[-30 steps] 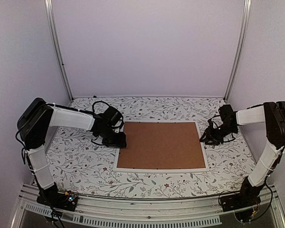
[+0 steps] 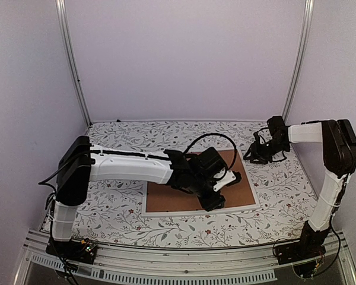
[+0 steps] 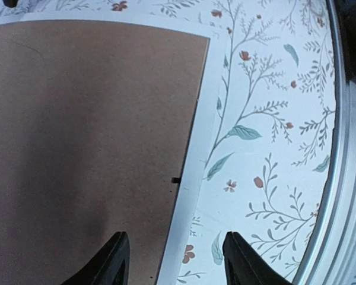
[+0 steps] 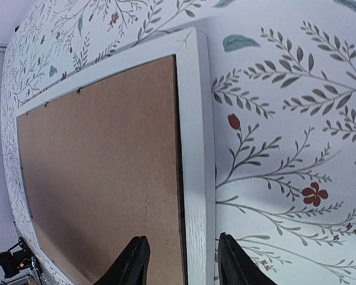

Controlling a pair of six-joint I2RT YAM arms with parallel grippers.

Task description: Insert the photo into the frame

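Note:
A white frame (image 2: 252, 191) with a brown backing board (image 2: 160, 199) lies on the floral table; no photo is visible. My left gripper (image 2: 215, 200) hangs over the board's front right part. In the left wrist view its fingertips (image 3: 115, 249) are apart, straddling the frame's white border (image 3: 202, 148). My right gripper (image 2: 256, 157) stands open just outside the frame's back right corner. In the right wrist view its open fingers (image 4: 133, 261) sit either side of the white border (image 4: 194, 160), nothing between them.
Bare patterned table (image 2: 107, 219) surrounds the frame. Walls close in at left, back and right, and a metal rail (image 2: 184, 252) runs along the front edge.
My left arm has swung rightward from the frame's left side across the board, toward the front right. My right gripper has risen or moved toward the back.

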